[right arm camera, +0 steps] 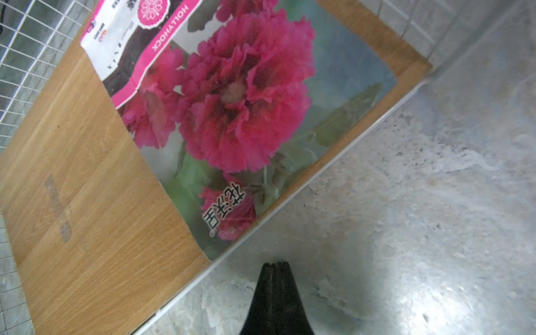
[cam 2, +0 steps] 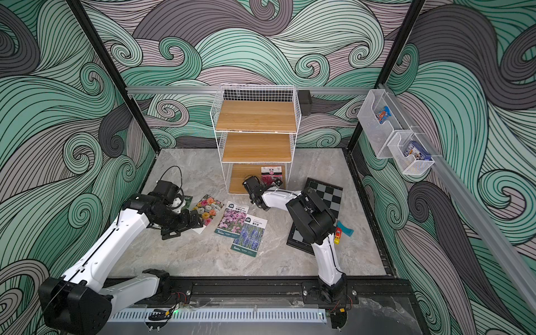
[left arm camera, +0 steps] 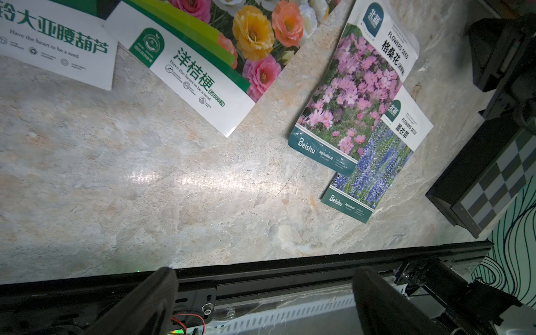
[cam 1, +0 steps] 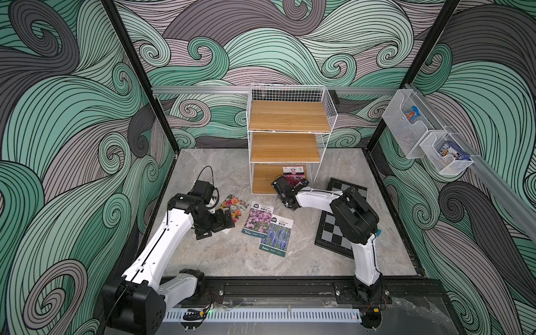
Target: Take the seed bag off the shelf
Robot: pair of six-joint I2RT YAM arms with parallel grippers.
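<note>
A pink hollyhock seed bag (right arm camera: 240,95) lies flat on the bottom wooden board of the white wire shelf (right arm camera: 95,223), its lower edge close to the board's front edge. In the right wrist view my right gripper is shut, with nothing showing between its fingertips; it appears over the grey floor just off that front edge, apart from the bag. From above, the right hand hides part of the bag (cam 1: 293,172). My left gripper stands open and empty, off to the left of the shelf.
On the floor lie a pink-flower bag (cam 1: 258,219), a lavender bag (cam 1: 276,235) and a mixed-flower bag (cam 1: 233,206). A checkerboard (cam 2: 329,192) lies under the right arm. Both upper shelf boards (cam 1: 287,116) are bare. Wire baskets (cam 1: 410,125) hang at right.
</note>
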